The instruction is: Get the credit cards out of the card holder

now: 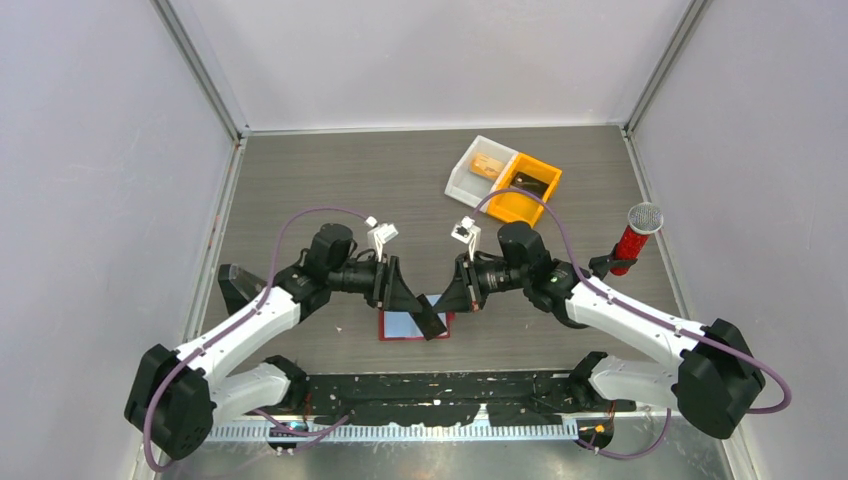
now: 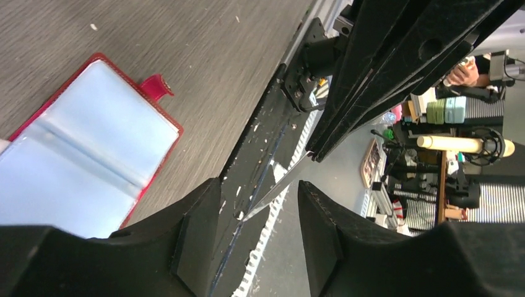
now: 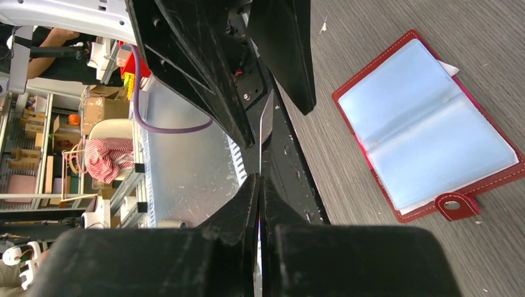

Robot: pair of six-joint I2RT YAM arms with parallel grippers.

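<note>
The card holder (image 3: 408,136) lies open and flat on the table, red-edged with pale, clear-looking sleeves; its strap (image 3: 457,206) with a snap sticks out. A black card (image 1: 430,318) hangs above it, held by my right gripper (image 1: 437,309), whose tips are closed on one end. Edge-on, the thin card (image 2: 275,189) reaches into the gap of my left gripper. Those left fingers (image 2: 201,213) stand apart on either side of it, with space showing both ways. Whether other cards remain inside the sleeves cannot be made out.
At the back right stand a white box (image 1: 457,189) with an orange item and a yellow box (image 1: 509,213) with a dark card. A red cylinder (image 1: 634,243) is at the right edge. The table's back left is clear.
</note>
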